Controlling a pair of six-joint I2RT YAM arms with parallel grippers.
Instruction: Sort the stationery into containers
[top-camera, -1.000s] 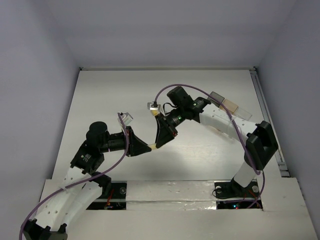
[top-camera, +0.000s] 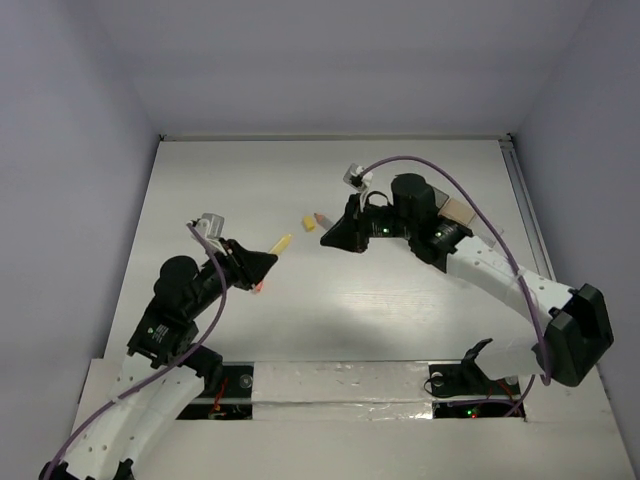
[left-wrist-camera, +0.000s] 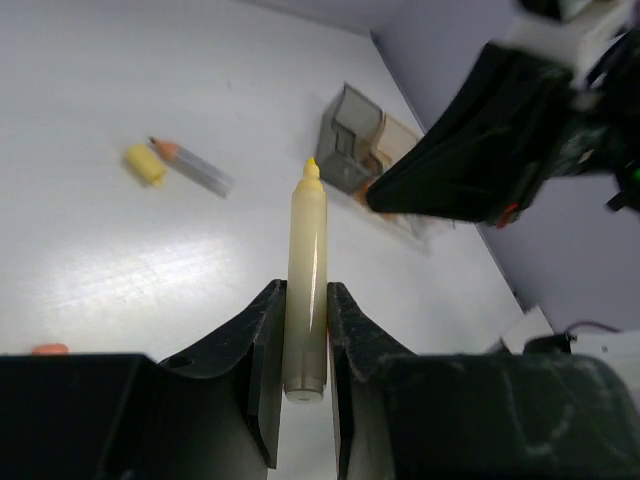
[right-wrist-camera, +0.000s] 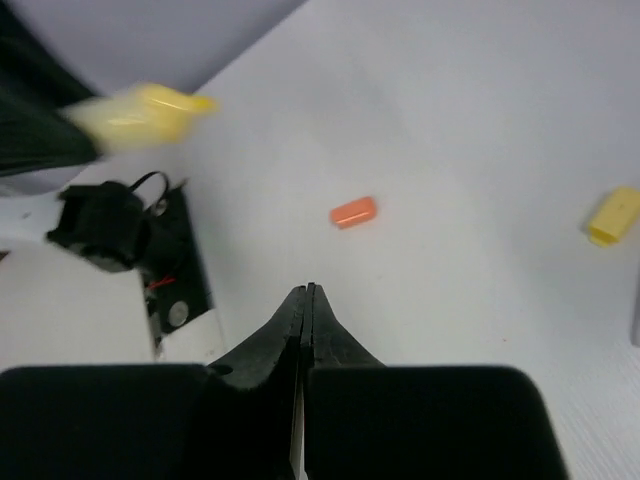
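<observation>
My left gripper (top-camera: 268, 258) is shut on a pale yellow marker (left-wrist-camera: 306, 260), which points upward with its yellow tip in the left wrist view. My right gripper is empty, its fingertips together or nearly so. On the table lie a yellow marker cap (top-camera: 308, 222), a grey pencil-shaped item with a pink tip (left-wrist-camera: 198, 168) and a small orange piece (right-wrist-camera: 353, 212). The containers (left-wrist-camera: 345, 135), grey, tan and clear, stand at the right, partly hidden by the right arm in the top view.
The white table (top-camera: 210, 170) is clear at the back. Walls enclose it at the back and sides, and the right arm reaches over the right part near the containers.
The two grippers have moved apart: the left one back leftward and up the top view with the marker, the right one to the right and back, leaving the marker in the left.
</observation>
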